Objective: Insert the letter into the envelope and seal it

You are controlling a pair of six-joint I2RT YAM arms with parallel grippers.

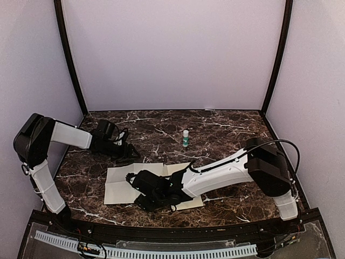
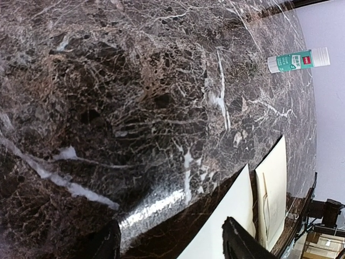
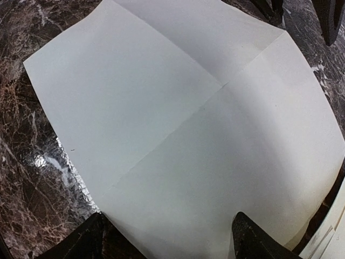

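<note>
The letter, a white sheet with fold creases (image 1: 119,186), lies spread on the left of the table and fills most of the right wrist view (image 3: 161,118). To its right is the cream envelope (image 1: 188,204), partly hidden under my right arm; the left wrist view shows it (image 2: 276,183) beside the letter's edge. My right gripper (image 1: 136,191) stands open over the letter, its fingers apart with nothing held. Near the letter's far edge my left gripper (image 1: 129,155) is part open; bare table and a corner of the letter show between its fingers.
A green and white glue stick (image 1: 185,138) stands beyond the papers near the table's middle. Free marble surface lies at the back and on the right. My right arm crosses over the envelope.
</note>
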